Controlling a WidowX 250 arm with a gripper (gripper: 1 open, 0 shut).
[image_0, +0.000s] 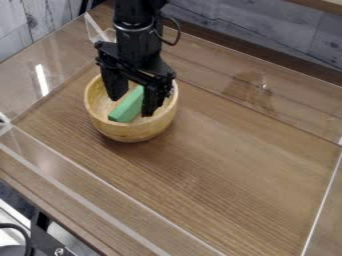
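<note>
The black gripper (132, 82) hangs open over a yellow-tan bowl (134, 129) on the wooden table, its fingers spread at the bowl's back half. Inside the bowl lies a green elongated object (123, 110), partly hidden by the gripper. I cannot tell whether the fingers touch it.
The wooden table (241, 170) is clear to the right and in front of the bowl. A dark ridged wall or edge (281, 35) runs along the back right, and black cables lie at the lower left corner.
</note>
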